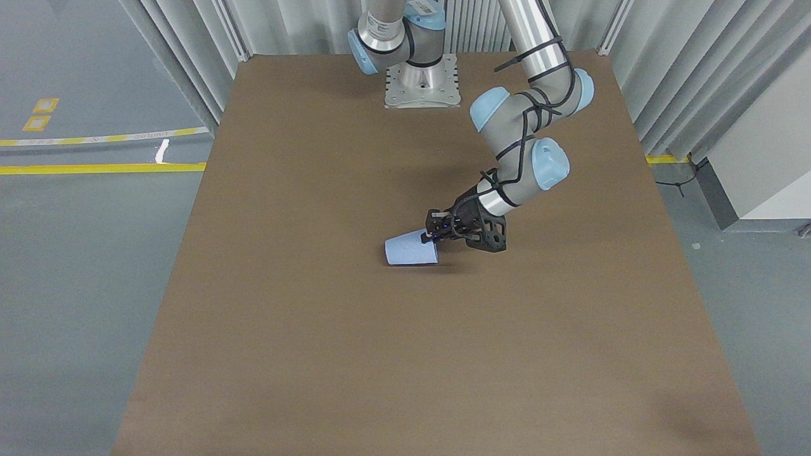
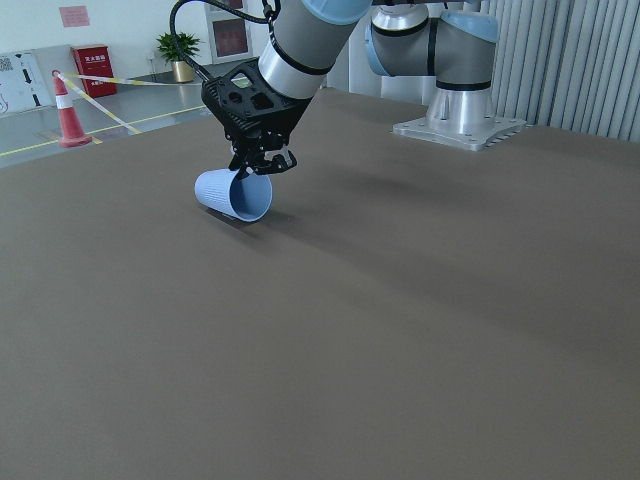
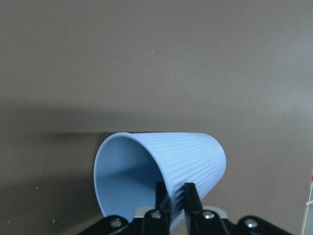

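A light blue ribbed cup (image 1: 404, 251) lies on its side on the brown table (image 1: 403, 342), open end toward my black gripper (image 1: 433, 234). In the left view the cup (image 2: 215, 192) rests beneath the fingertips. In the wrist view, one finger of my gripper is inside the cup (image 3: 195, 156) and the other outside, still open around the wall at the rim.
The base of my own arm (image 1: 422, 96) stands at the back of the table. The rest of the tabletop is bare on all sides of the cup. A traffic cone (image 2: 70, 120) stands on the floor beyond.
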